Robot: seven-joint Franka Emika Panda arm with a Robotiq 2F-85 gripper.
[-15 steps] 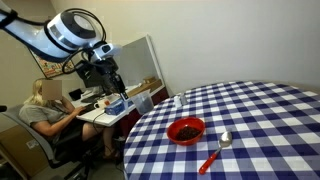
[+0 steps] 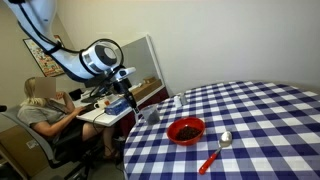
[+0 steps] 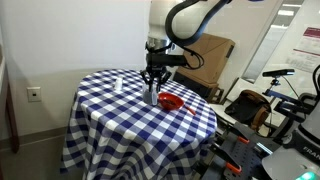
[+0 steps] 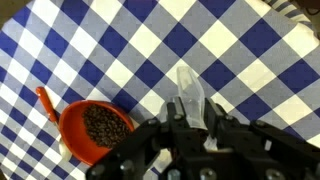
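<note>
A translucent grey cup is in my gripper, low over the near left part of the checkered table. Exterior view 2 has the cup beneath the gripper, left of the red bowl. In the wrist view a pale, clear piece of the cup shows beyond the shut gripper; the rest is hidden by the fingers. I cannot tell whether the cup's base touches the cloth. The red bowl holds dark brown bits.
A spoon with a red handle lies right of the bowl. Farther back stands a small white object. The right and far areas of the table are clear. A person sits beyond the table's left side.
My gripper and the cup have come down and to the right, from beyond the table's left edge to over the cloth. Bowl and spoon have stayed put.
</note>
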